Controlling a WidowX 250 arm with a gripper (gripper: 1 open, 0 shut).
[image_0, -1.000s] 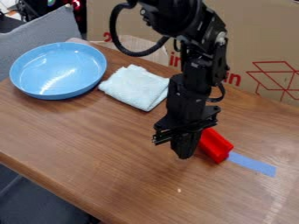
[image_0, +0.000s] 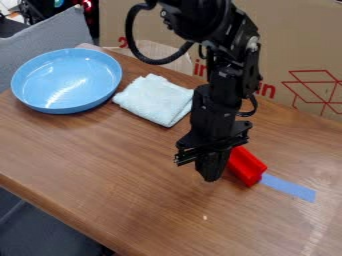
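The black robot arm reaches down from the top of the view, and its gripper (image_0: 209, 172) is low over the middle of the wooden table, fingertips pointing down and seemingly shut, with nothing visible between them. Just right of the fingers a red object (image_0: 247, 166) lies on the table, partly hidden behind the gripper. Whether the two touch is unclear. A blue strip (image_0: 289, 187) lies flat to the right of the red object.
A blue plate (image_0: 67, 82) is at the back left, with a folded white cloth (image_0: 152, 101) beside it. A cardboard panel (image_0: 301, 55) stands behind the table (image_0: 120, 180). The front left of the tabletop is clear; its edge runs along the lower left.
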